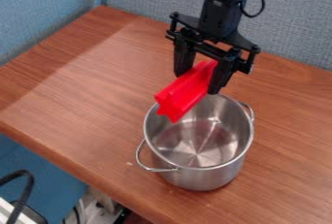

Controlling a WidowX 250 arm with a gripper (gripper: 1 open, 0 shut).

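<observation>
My black gripper (203,57) is shut on a red object (184,92), a bar shape with a wider lower end, held tilted toward the lower left. It hangs over the left rear rim of a steel pot (204,166) with wire handles on both sides, standing on the wooden table (78,92) right of centre. The pot's interior shows bare metal; part of its back rim is hidden behind the red object.
Blue-grey padded walls (35,10) border the table at the back. The table is clear to the left and right of the pot. Cables (16,184) lie past the near left edge.
</observation>
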